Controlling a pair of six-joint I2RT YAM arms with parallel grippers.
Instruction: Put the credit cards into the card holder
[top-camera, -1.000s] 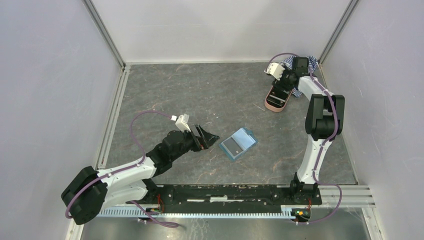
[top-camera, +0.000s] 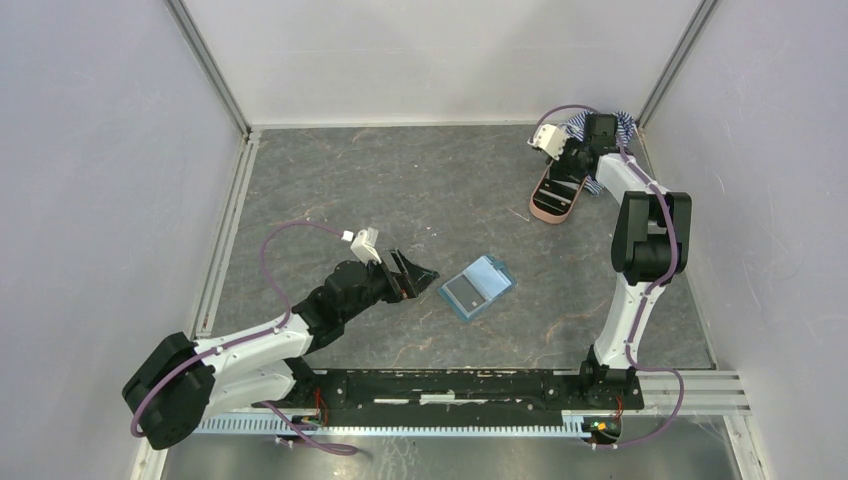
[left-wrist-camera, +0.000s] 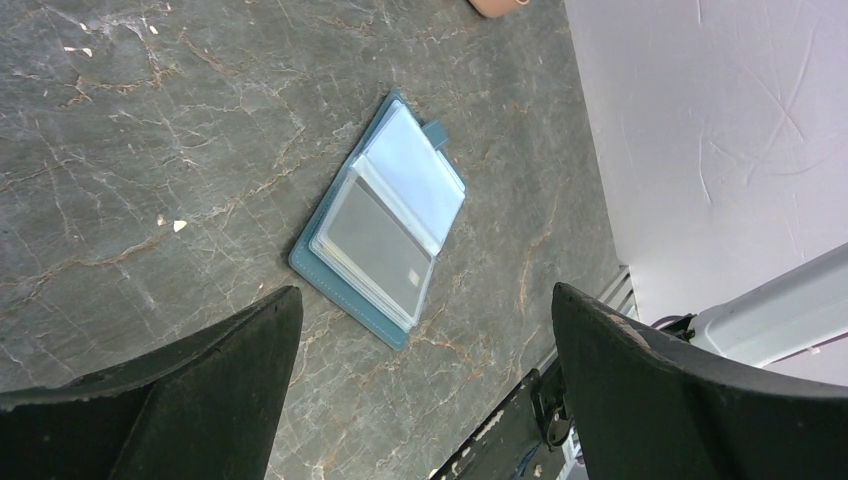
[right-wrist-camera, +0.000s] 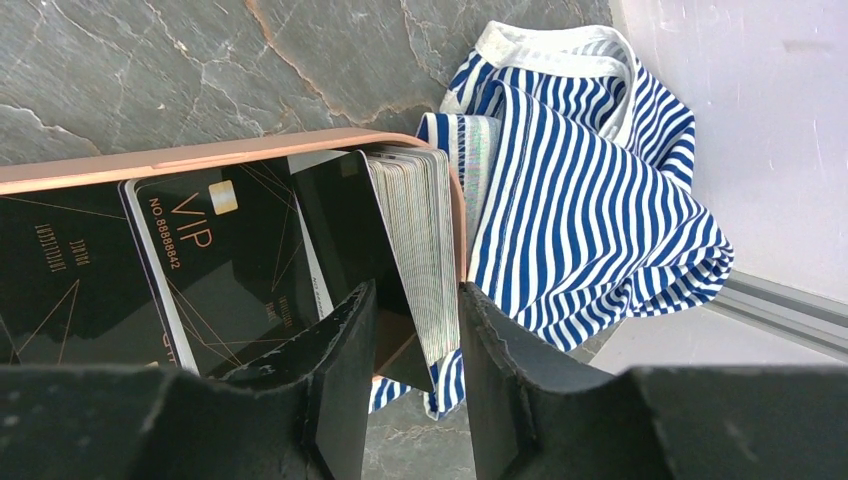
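Black credit cards (right-wrist-camera: 235, 255) lie in a long pink-tan box (top-camera: 547, 214) at the far right of the table. A tilted black card (right-wrist-camera: 340, 215) leans by an upright stack of cards (right-wrist-camera: 418, 230) at the box's end. My right gripper is over that end, its fingers apart on either side of the stack's edges; whether they touch a card cannot be told. The card holder (left-wrist-camera: 385, 225), teal with clear sleeves, lies open on the table. To its left, my left gripper (top-camera: 424, 284) is open and empty.
Blue-and-white striped cloth (right-wrist-camera: 590, 190) is bunched against the box's end, near the right wall. The grey marbled table (top-camera: 400, 180) is clear at the back left and between the card holder and the box.
The right arm has shifted very slightly near the box. The left arm, the card holder and the box look unmoved.
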